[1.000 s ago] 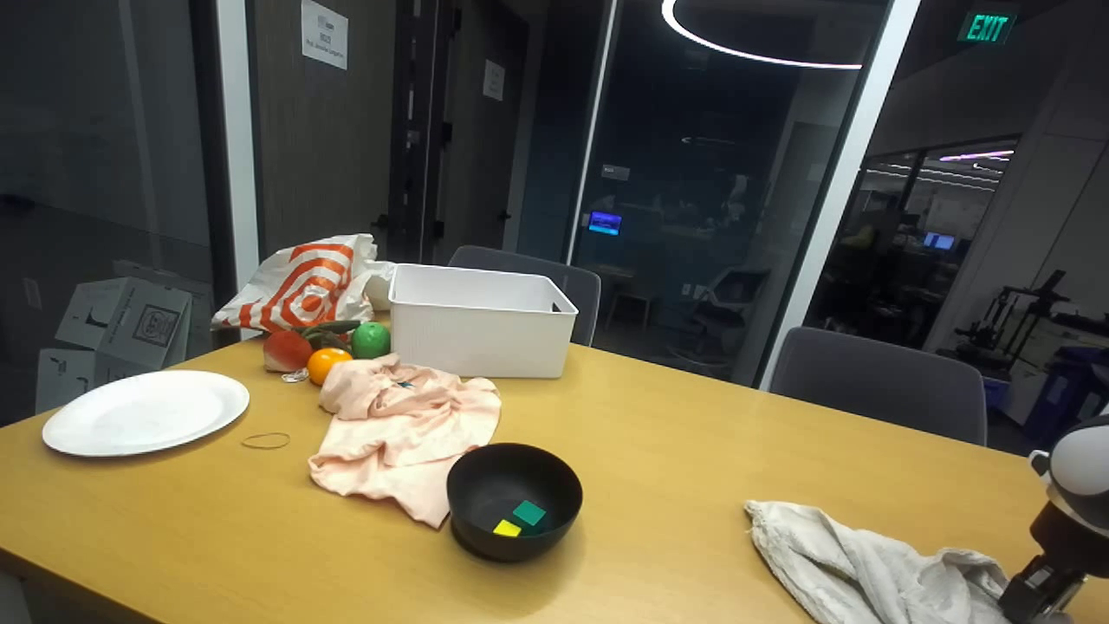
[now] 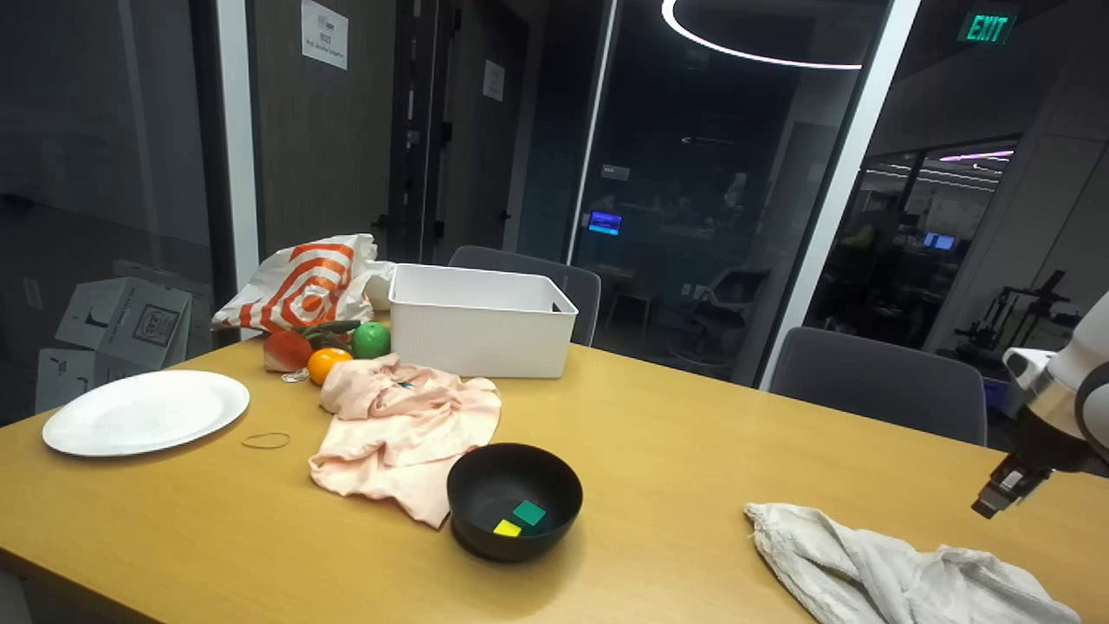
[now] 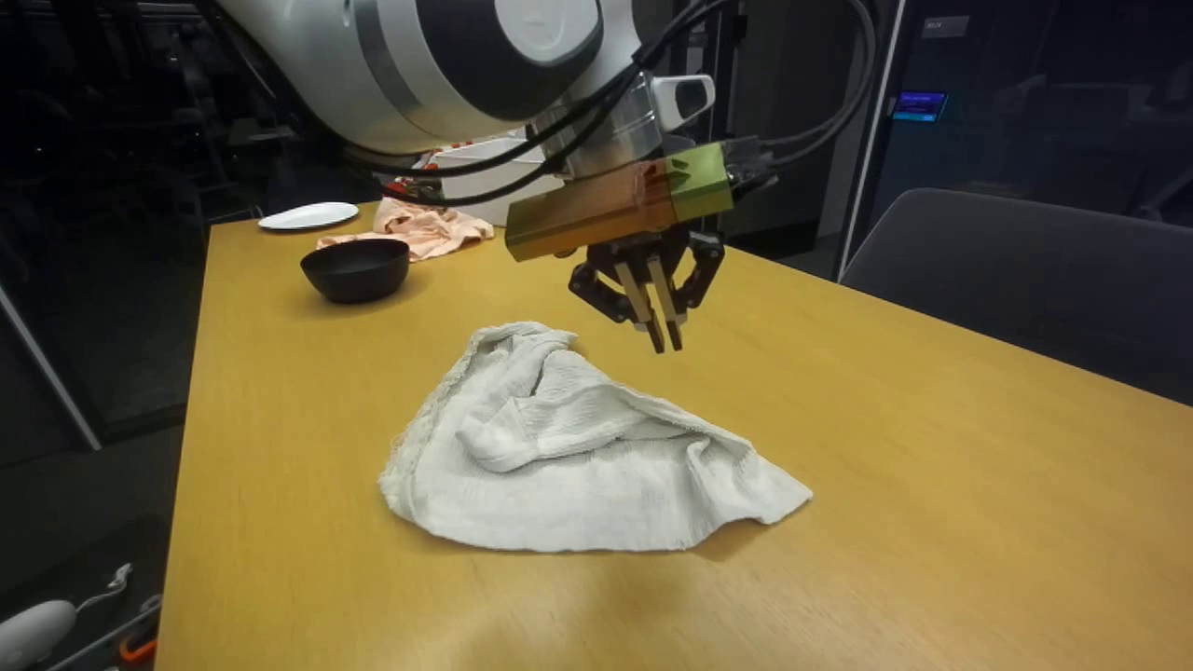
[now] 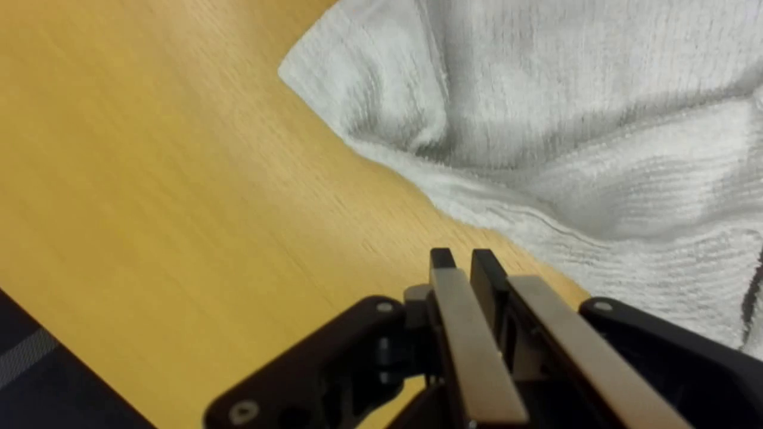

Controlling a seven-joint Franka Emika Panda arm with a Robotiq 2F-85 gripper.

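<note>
A crumpled white cloth lies on the table, with folds along its middle and one corner stretched out to the right in exterior view 2. Just beyond its far edge and above the tabletop hangs my gripper, fingers pointing down. In the wrist view, the cloth fills the upper right, while the gripper is beside its edge. Only a narrow gap separates the two fingers, and I see nothing held in it. At the right of exterior view 1, the gripper is clear of the cloth.
A black bowl holds a green piece and a yellow piece. Farther left are a pink cloth, a white bin, a white plate and toy produce. Bare table separates bowl and white cloth.
My gripper has risen from low at the white cloth's right end and moved back, clear of it. The cloth lies in nearly the same place; the other objects are unmoved.
</note>
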